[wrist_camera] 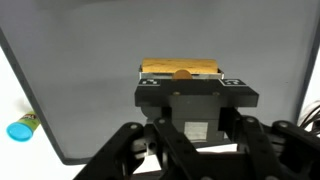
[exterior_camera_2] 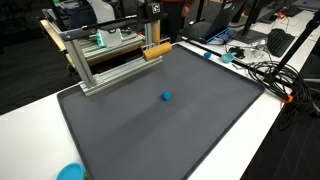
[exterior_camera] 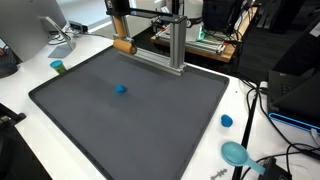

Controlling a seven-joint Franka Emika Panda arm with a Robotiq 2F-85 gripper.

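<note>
An orange-tan wooden piece (exterior_camera_2: 158,50) hangs from my gripper, near the far side of the grey board (exterior_camera_2: 130,125). In the wrist view the same wooden piece (wrist_camera: 178,66) shows as a long bar beyond the fingertips, with a small brown rounded part at its middle. My gripper is shut on it; the exact contact is hidden by the dark fingers. In exterior view 1 the piece (exterior_camera: 124,46) is beside the metal frame, and whether it touches the board cannot be told. A small blue object (exterior_camera: 120,88) lies on the board.
A metal frame (exterior_camera: 160,63) stands along the board's far edge, close to the held piece. A green-and-blue container (exterior_camera: 58,67) is off to the left. A teal round object (exterior_camera: 236,154) and another blue piece (exterior_camera: 226,121) lie off the board. Most of the board is clear.
</note>
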